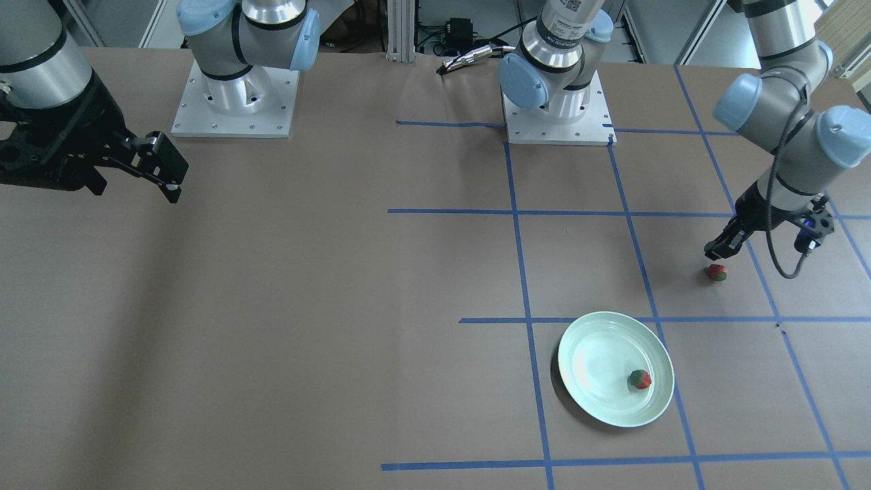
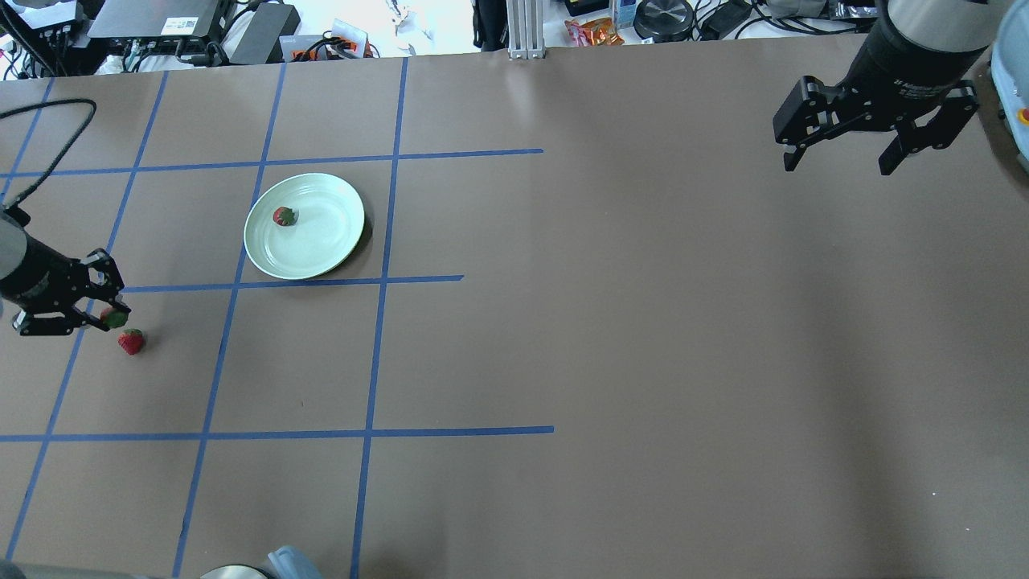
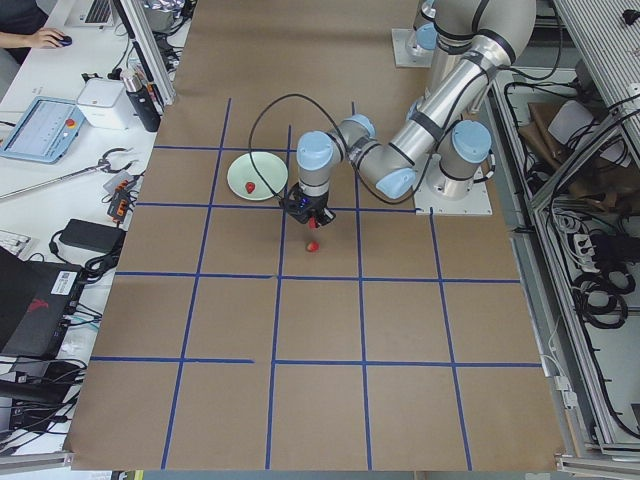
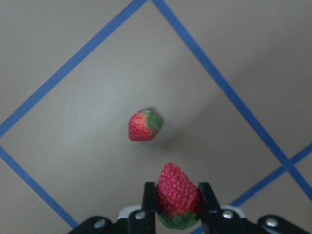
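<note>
My gripper is shut on a strawberry (image 4: 173, 187), red with green leaves at the near end, held just above the table. A second strawberry (image 4: 141, 127) lies on the taped grid beneath and a little beyond it, also seen in the top view (image 2: 131, 342) and front view (image 1: 716, 273). A pale green plate (image 1: 588, 367) stands on the grid nearby, with one strawberry (image 1: 641, 379) lying on it.
A second arm with a black gripper (image 1: 147, 163) hangs over the bare part of the table. Further arm bases (image 1: 555, 131) stand along an edge. The table between the plate and that black gripper is clear.
</note>
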